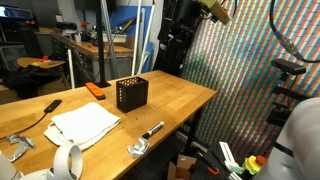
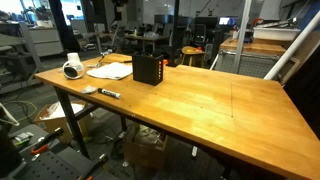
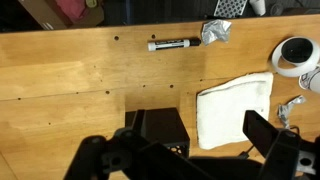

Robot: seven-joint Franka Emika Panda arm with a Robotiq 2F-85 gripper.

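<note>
A black perforated box [image 1: 132, 95] stands on the wooden table, also seen from above as a dark box [image 3: 165, 126] in the wrist view. Beside it lies a folded white cloth [image 3: 230, 108]. Near the table's edge are a dark marker with a white end [image 3: 174, 44] and a crumpled silver foil piece [image 3: 215, 31]. A white ring-shaped object [image 3: 296, 55] sits past the cloth, close to another silver scrap [image 3: 287, 108]. My gripper hangs high over the table, its fingers wide apart, open with nothing seen between them; the box partly shows beneath the left finger.
An orange object [image 1: 95, 90] lies behind the cloth, and a dark slim item [image 1: 52, 106] to its left. Much of the long table [image 2: 225, 105] is bare on the box's far side in exterior view 2. A cardboard box [image 2: 145, 148] stands below the table.
</note>
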